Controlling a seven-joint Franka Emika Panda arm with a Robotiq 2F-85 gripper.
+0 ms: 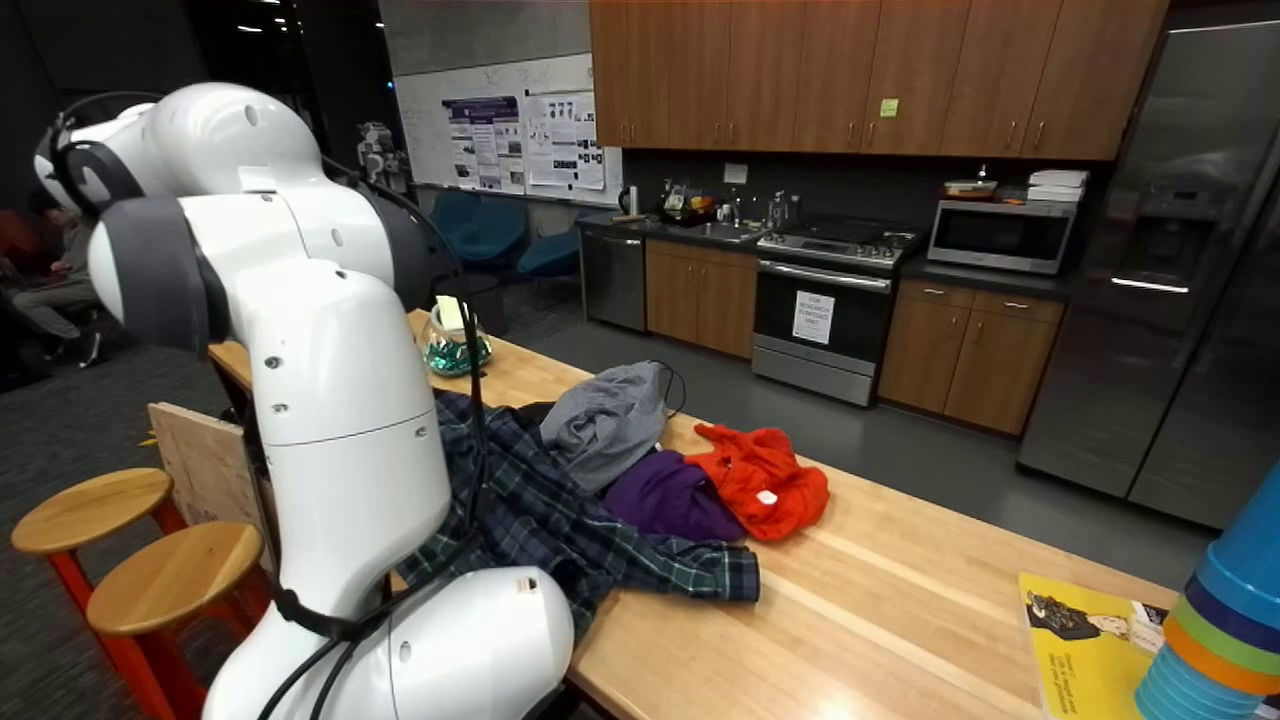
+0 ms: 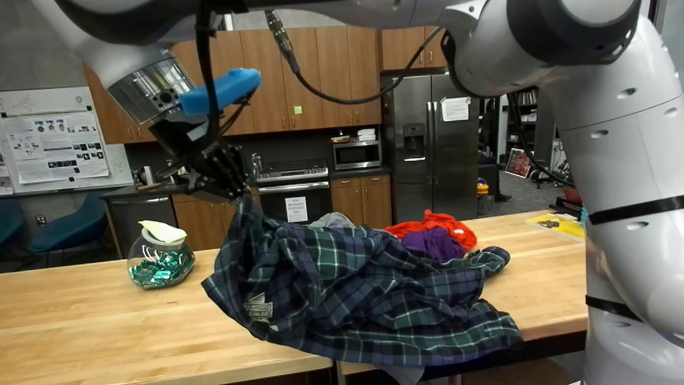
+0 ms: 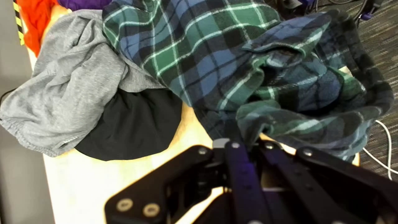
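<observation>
A dark green and blue plaid shirt (image 2: pixel 359 276) drapes over the table, one part lifted to a peak at the left in exterior view 2. At that peak my gripper (image 2: pixel 240 192) is shut on its cloth. From the wrist view, my gripper pinches a fold of the plaid shirt (image 3: pixel 209 59), the rest spreading away beyond the fingertips. A sleeve of the shirt (image 1: pixel 696 570) reaches right across the table in exterior view 1, where the robot's arm hides the gripper.
A grey garment (image 3: pixel 82 71), a black cloth (image 3: pixel 130 127), a purple garment (image 1: pixel 672 494) and a red garment (image 1: pixel 768 480) lie bunched along the far edge. A glass jar (image 2: pixel 160 260) stands left of the shirt. Bare table (image 2: pixel 96 327) shows at the left.
</observation>
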